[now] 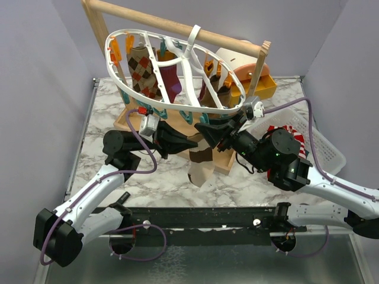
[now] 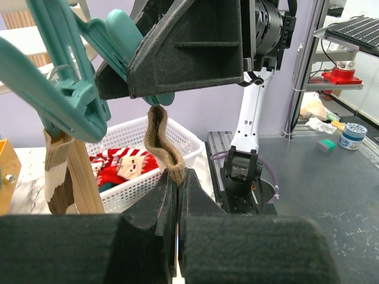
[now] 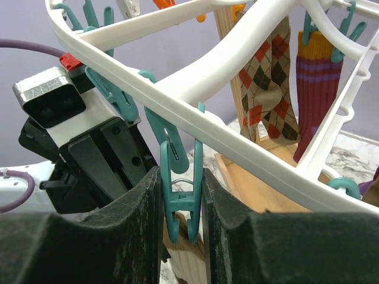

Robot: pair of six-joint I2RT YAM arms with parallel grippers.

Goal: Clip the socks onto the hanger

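Note:
A beige and brown banded sock (image 1: 201, 157) hangs below the front rim of the white round hanger (image 1: 127, 89). My left gripper (image 1: 194, 143) is shut on its upper edge; in the left wrist view the folded cuff (image 2: 161, 142) rises from between the fingers. My right gripper is shut on a teal clip (image 3: 181, 204) of the hanger, squeezing it from both sides. The cuff's top reaches the clip's lower end (image 2: 159, 98); whether it lies between the clip's jaws cannot be told. In the right wrist view the sock (image 3: 186, 257) shows behind the clip.
Other socks hang on the hanger, among them an argyle one (image 1: 142, 71) and a purple one (image 1: 170, 80). A wooden stand (image 1: 172, 25) carries the hanger. At the right sits a white basket (image 1: 328, 157) with red striped cloth (image 1: 294, 139). Front table marble is clear.

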